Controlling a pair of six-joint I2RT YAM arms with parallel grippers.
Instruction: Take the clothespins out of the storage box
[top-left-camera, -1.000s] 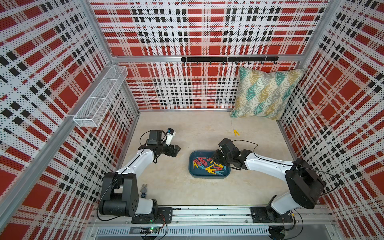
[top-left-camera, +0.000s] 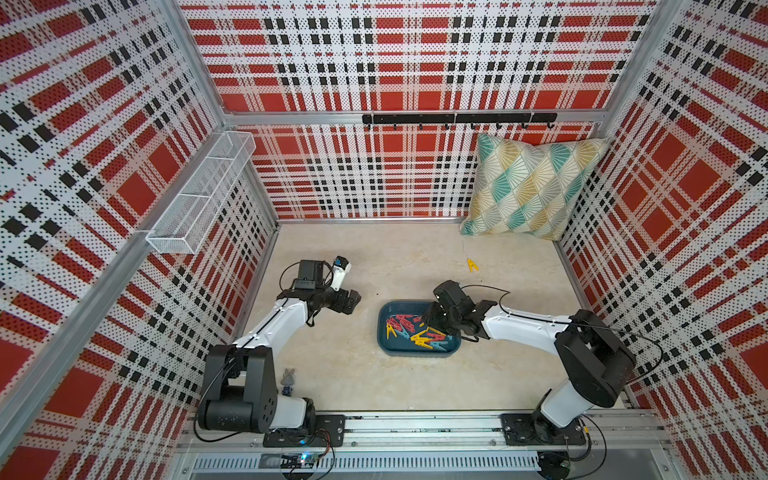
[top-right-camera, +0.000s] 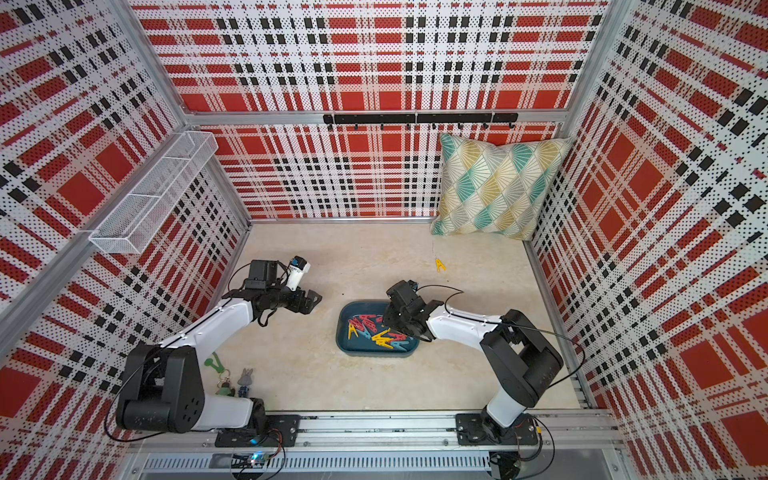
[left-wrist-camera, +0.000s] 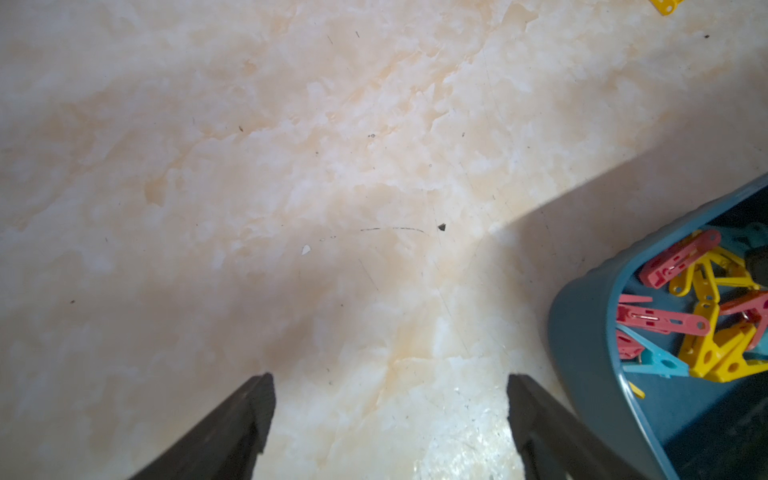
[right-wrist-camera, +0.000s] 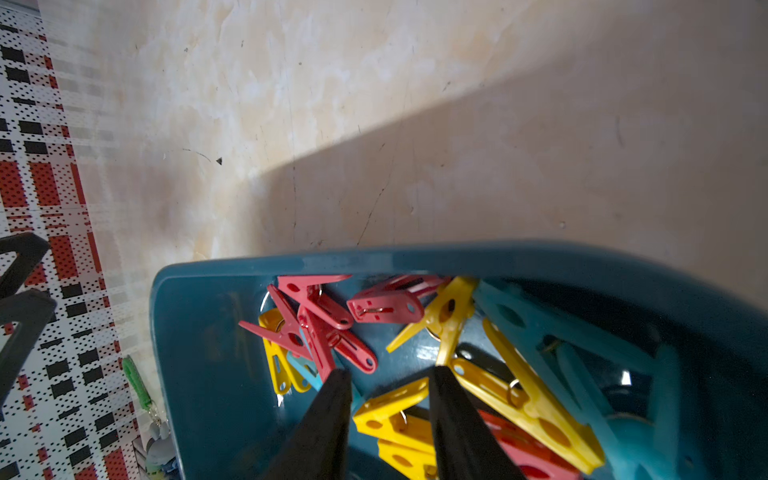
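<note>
The dark blue storage box (top-left-camera: 382, 342) stands in the middle of the table, holding several red, yellow and blue clothespins. My right gripper reaches down into it, its fingers part-way apart. Between and beyond those fingers lies a yellow clothespin (right-wrist-camera: 400, 428); whether they touch it is hard to tell. Close to the right finger rests another yellow clothespin (right-wrist-camera: 528, 404), with blue clothespins (right-wrist-camera: 576, 344) on the far side. One yellow clothespin (top-left-camera: 473, 265) lies outside on the table. My left gripper is open and empty over bare table, left of the box.
A patterned cushion (top-left-camera: 532, 188) leans at the back right. A white wire basket (top-left-camera: 200, 196) hangs on the left wall. Small grey and green items (top-right-camera: 245, 380) lie near the left arm's base. Bare table spreads behind the box and in front of it.
My right arm has shifted slightly left and lower, with its gripper staying at the box's right end. The left arm and the clothespin outside have stayed in place.
</note>
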